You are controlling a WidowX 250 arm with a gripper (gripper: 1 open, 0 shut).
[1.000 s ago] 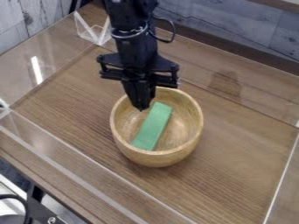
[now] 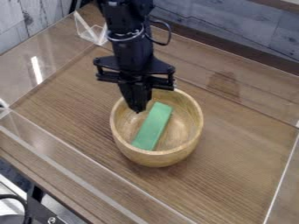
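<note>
My gripper [image 2: 135, 94], black, hangs from above over the back left part of a tan round bowl [image 2: 188, 138], its tips at or just above the rim. Whether it is open or shut, and whether anything is between its fingers, I cannot tell. A green oblong object [image 2: 153, 127] lies lengthwise inside the bowl, apart from the visible tips.
The wooden table [image 2: 65, 122] has bare room left and right of the bowl. A pale wall or panel [image 2: 246, 22] borders it at the back, and a black cable [image 2: 12, 208] shows at the lower left corner.
The arm has shifted very slightly to the left. The bowl and the green object look unmoved.
</note>
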